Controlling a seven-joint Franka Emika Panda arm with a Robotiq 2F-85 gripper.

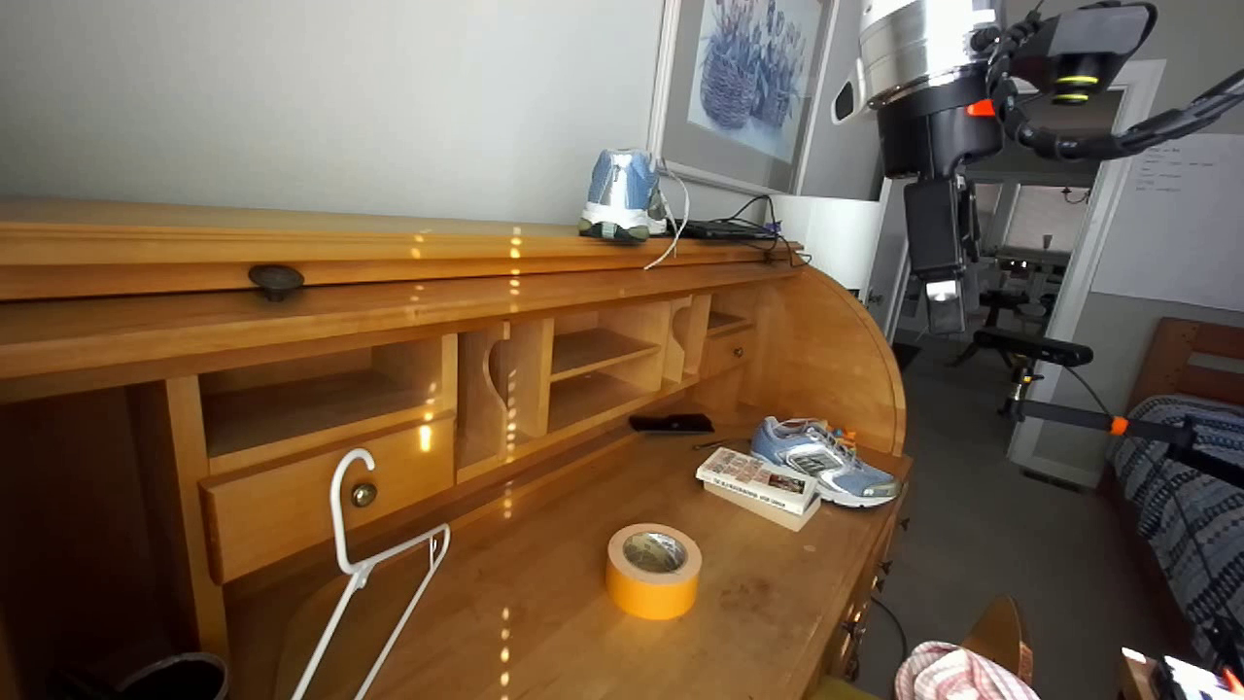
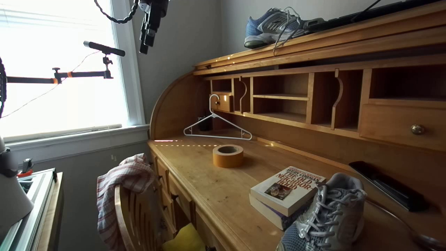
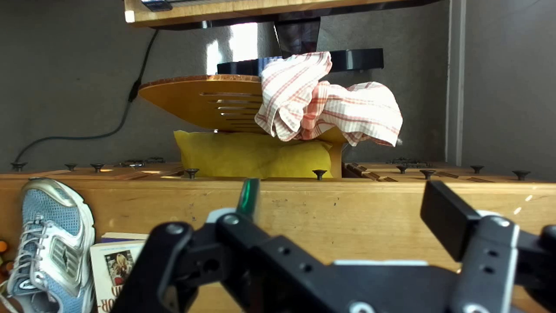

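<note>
Above the front edge of the wooden desk, my gripper hangs open, its two fingers wide apart with nothing between them. In exterior view 1 the gripper [image 1: 947, 305] is at the upper right, well above the desktop. Mid-desk lies an orange roll of tape [image 1: 653, 572]. Left of it in that view, a white hanger [image 1: 353, 574] stands propped upright. A blue-grey running shoe [image 1: 825, 461] rests beside two stacked books [image 1: 760, 482]; another shoe [image 1: 621, 196] sits on top of the desk.
The desk's cubbies and small drawers [image 1: 332, 490] line the back. A black object [image 2: 389, 184] lies near them. In front of the desk stands a chair draped with a striped cloth [image 3: 333, 107], a yellow cushion [image 3: 250, 154] on it. Bare desktop surrounds the tape.
</note>
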